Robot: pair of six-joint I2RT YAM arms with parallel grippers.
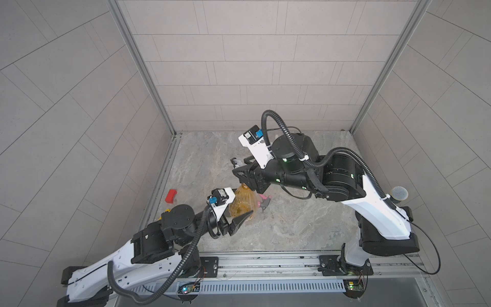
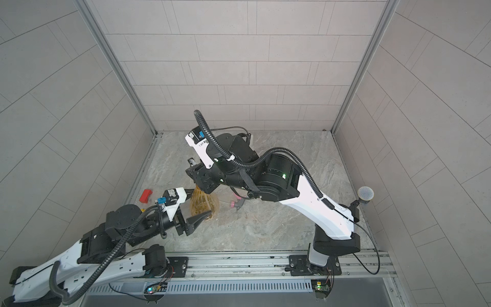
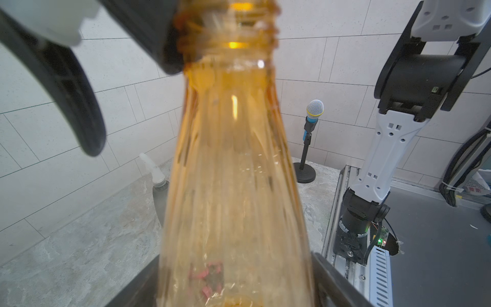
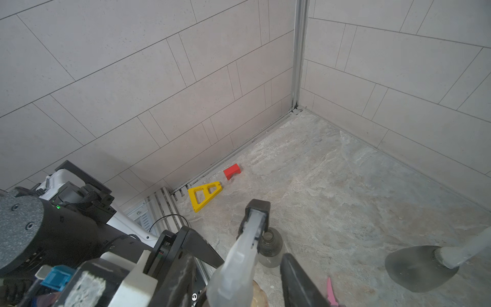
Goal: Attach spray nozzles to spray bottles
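An amber bottle stands between the spread fingers of my left gripper; whether the pads press on it, I cannot tell. In the left wrist view the threaded neck of the amber bottle runs out of the top edge. My right gripper is over the bottle's top, its fingers apart on either side of a white nozzle with a black tip. The nozzle's collar and any pad contact are hidden. A grey bottle is to the left of the amber bottle and a pink-and-grey nozzle is to its right.
Another grey bottle with a white nozzle stands farther back. A red block and a yellow triangular piece lie near the left wall. A microphone on a stand is at the right. Much of the back floor is clear.
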